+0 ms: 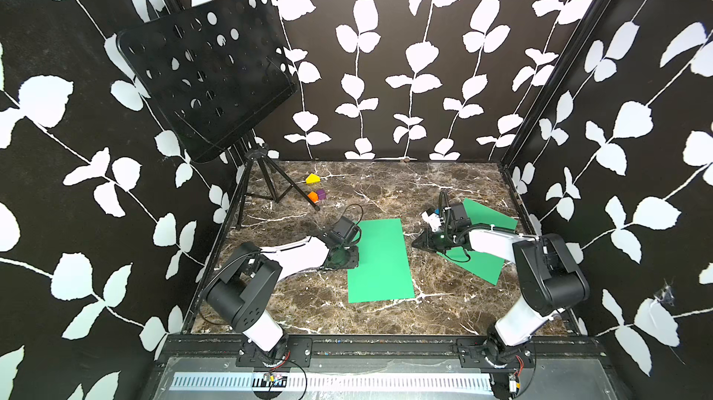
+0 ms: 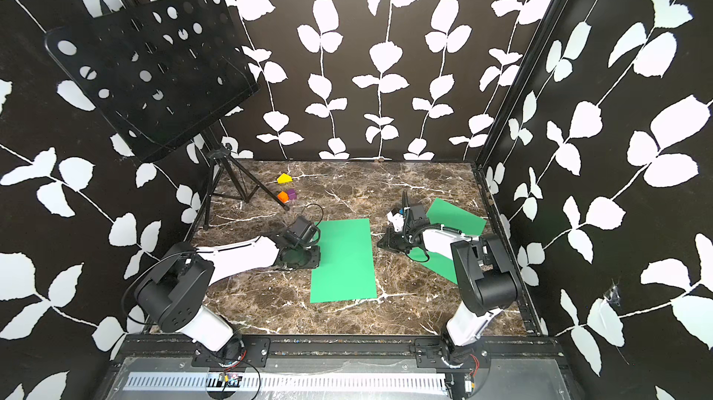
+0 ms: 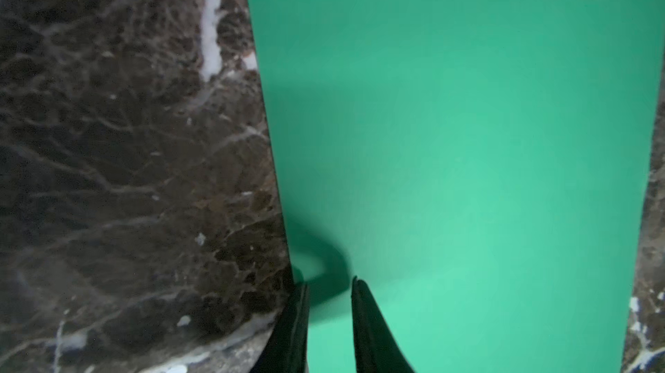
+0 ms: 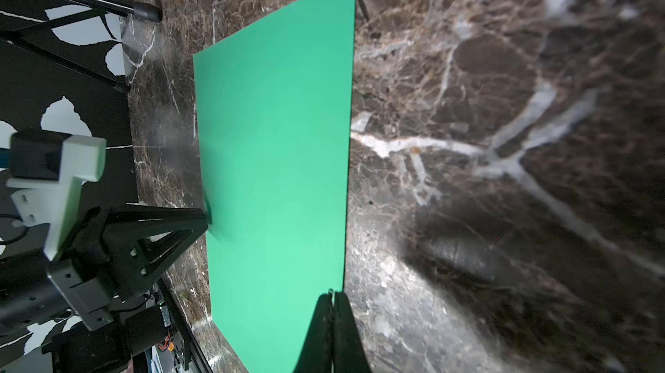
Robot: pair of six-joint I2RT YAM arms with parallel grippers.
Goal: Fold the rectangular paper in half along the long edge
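Observation:
A rectangular green paper (image 1: 380,260) lies flat on the marble table, between the two arms. At its left edge, my left gripper stands slightly open; one fingertip is at the edge and the other over the green, with a gap between them. A shadow dip shows in the paper (image 3: 471,144) just beyond the tips. My right gripper is shut, its tips meeting by the paper's right edge (image 4: 346,186); nothing shows between them. Whether those tips touch the paper cannot be told.
A second green sheet (image 1: 486,267) lies askew beneath the right arm. Yellow (image 1: 312,178), orange (image 1: 312,196) and purple (image 1: 321,194) blocks sit near the black stand's legs (image 1: 278,181). Bare table lies behind and in front of the paper.

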